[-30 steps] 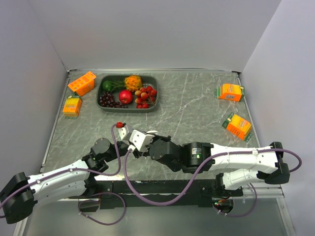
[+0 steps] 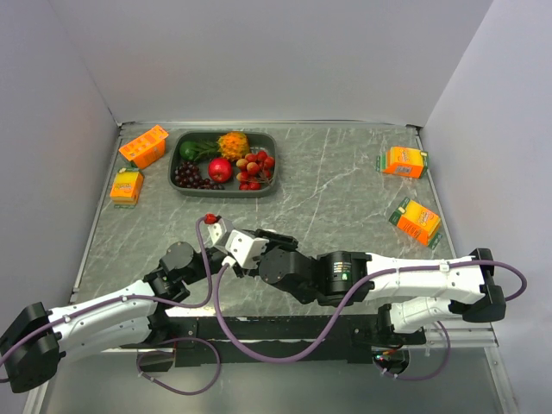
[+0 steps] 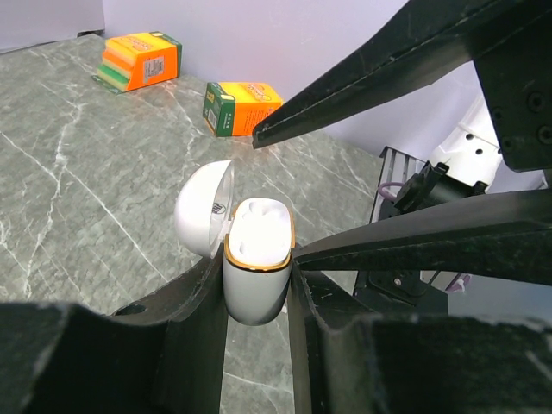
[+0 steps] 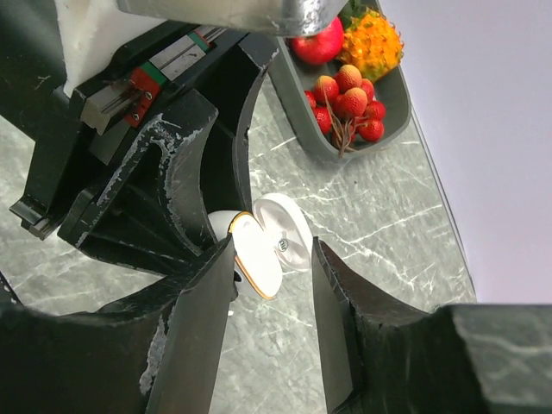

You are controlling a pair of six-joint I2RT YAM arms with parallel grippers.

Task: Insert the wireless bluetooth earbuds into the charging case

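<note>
The white charging case [image 3: 256, 276] with an orange rim and its lid [image 3: 200, 207] open is held upright in my left gripper, shut on its body. In the right wrist view the case [image 4: 259, 254] shows its open lid [image 4: 291, 228]. My right gripper is part open around the case's near side, its dark fingers beside the case in the left wrist view; whether they touch it is unclear. In the top view both grippers meet at the centre front, largely hiding the case. I cannot make out a loose earbud.
A grey tray [image 2: 185, 190] of toy fruit stands at the back left. Orange boxes lie at the left [image 2: 127, 185] and right [image 2: 403, 160] edges. The middle of the marble table [image 2: 336, 198] is clear.
The right arm has shifted very slightly over the case in the top view; the left arm looks unchanged.
</note>
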